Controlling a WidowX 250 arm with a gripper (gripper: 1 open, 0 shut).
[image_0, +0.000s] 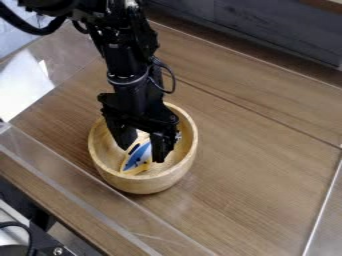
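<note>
A pale wooden bowl (181, 171) stands on the wooden table (254, 190). The black gripper (142, 151) reaches down into it from above, its fingers open over a small blue object with yellow parts (136, 158) lying inside. The fingers partly hide that object, so I cannot tell whether they touch it.
The table is clear to the right of the bowl and behind it. A grey wall runs along the back. Transparent strips cross the table's left front, and dark hardware sits at the lower left corner.
</note>
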